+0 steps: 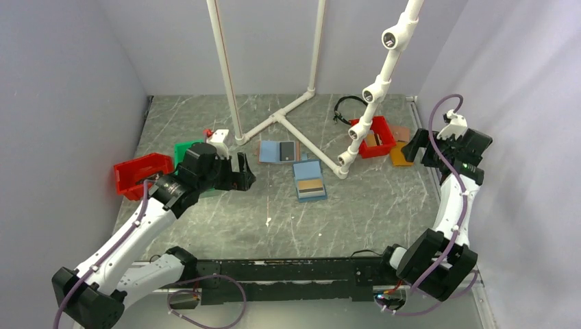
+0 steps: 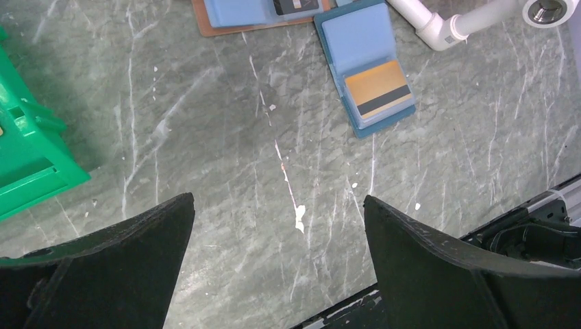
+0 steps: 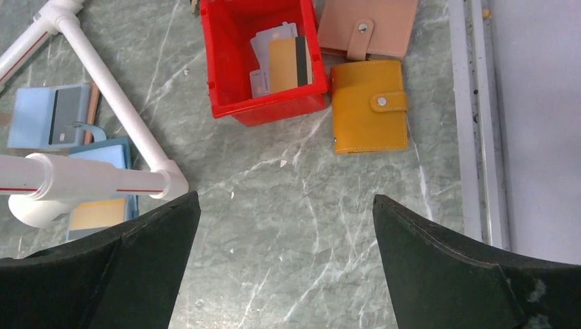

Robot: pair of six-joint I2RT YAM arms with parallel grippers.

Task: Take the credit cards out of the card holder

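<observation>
An open blue card holder [image 1: 310, 179] [image 2: 364, 51] lies mid-table with an orange card [image 2: 373, 85] in its clear sleeve. Behind it another open holder [image 1: 275, 152] [image 2: 233, 10] shows a dark grey card [image 3: 66, 113]. A closed yellow holder [image 3: 368, 127] and a pink one [image 3: 364, 24] lie at the right, beside a red bin [image 3: 229, 96] holding several cards. My left gripper [image 1: 241, 171] is open above the table, left of the blue holder. My right gripper [image 1: 421, 147] is open at the right edge, near the yellow holder.
A green bin [image 2: 48, 164] and another red bin [image 1: 130, 177] sit at the left. White pipe stands [image 1: 301, 137] cross the back and middle-right of the table. The front centre is clear.
</observation>
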